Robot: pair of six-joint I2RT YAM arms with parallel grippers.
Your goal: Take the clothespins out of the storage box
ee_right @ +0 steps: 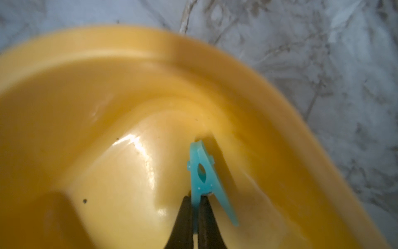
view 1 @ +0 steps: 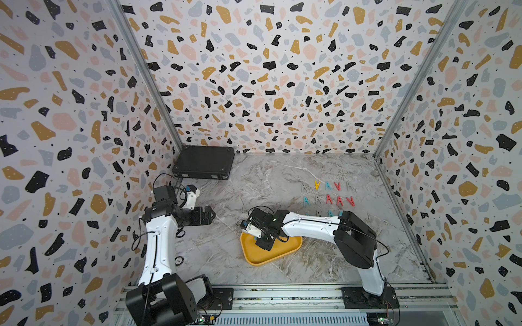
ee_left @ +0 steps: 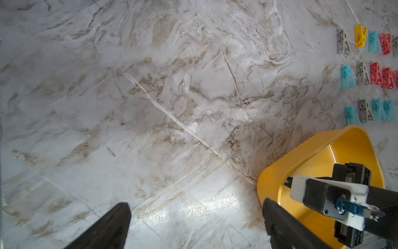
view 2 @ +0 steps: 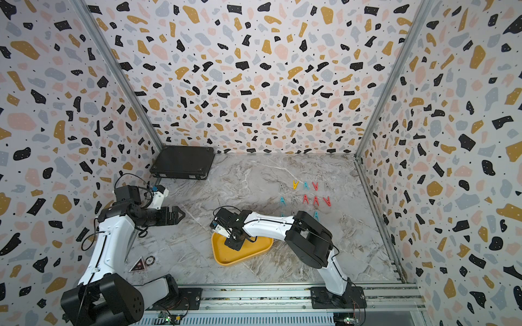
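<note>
In the right wrist view, a light blue clothespin [ee_right: 202,170] is inside the yellow storage box [ee_right: 265,95], near a rounded corner. My right gripper is shut on one of its legs; the other leg splays free to the right. From the top left view, the right arm reaches down into the box [view 1: 251,255] and hides most of the pin. My left gripper is open, fingers wide apart over bare tabletop, well left of the box. No other pin shows on the visible part of the box floor.
Loose clothespins lie in rows at the right of the table, among them a yellow pin [view 1: 317,184], a red pin [view 1: 350,201] and a blue pin [view 1: 306,200]. A black case [view 1: 204,161] sits at the back left. Open tabletop [view 1: 266,184] lies behind the box.
</note>
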